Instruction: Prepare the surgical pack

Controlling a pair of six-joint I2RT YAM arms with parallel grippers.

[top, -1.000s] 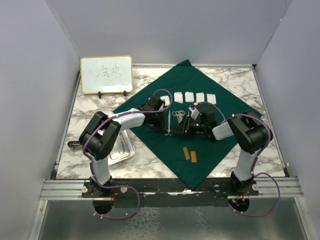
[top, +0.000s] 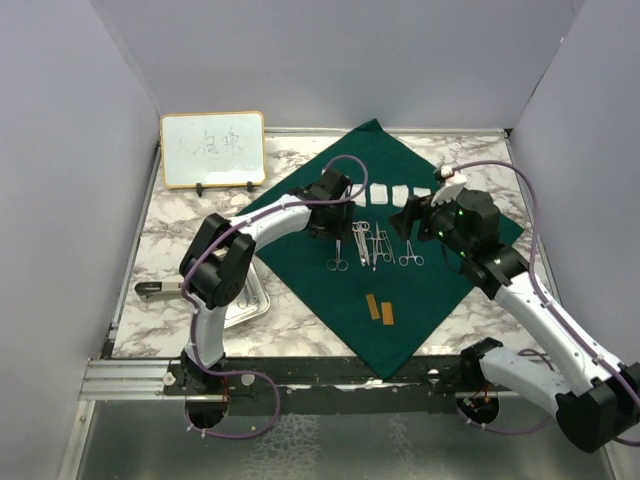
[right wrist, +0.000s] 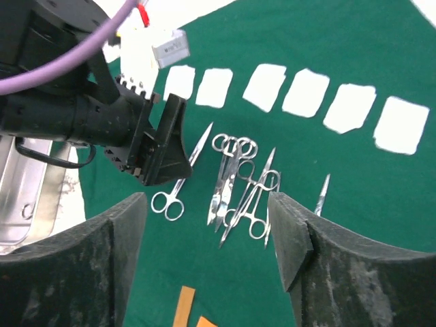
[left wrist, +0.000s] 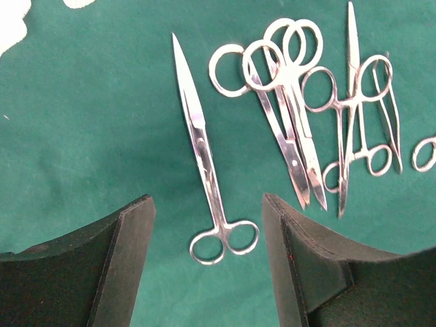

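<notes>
A green drape (top: pixel 350 320) carries a row of white pads (top: pixel 378 194), a group of scissors and clamps (top: pixel 362 243), and a long pair of scissors (left wrist: pixel 204 163) lying apart on their left. My left gripper hangs open over that long pair, with nothing between its fingers. My right gripper is raised above the drape to the right of the group, fingers apart and empty.
A steel tray (top: pixel 240 314) with instruments sits at the left, near a black-handled tool (top: pixel 152 288). A whiteboard (top: pixel 213 150) stands at the back left. Two small orange strips (top: pixel 387 312) lie on the drape's front part.
My right arm has risen a long way and shifted right, away from the long scissors. My left gripper has moved slightly right and up over that pair.
</notes>
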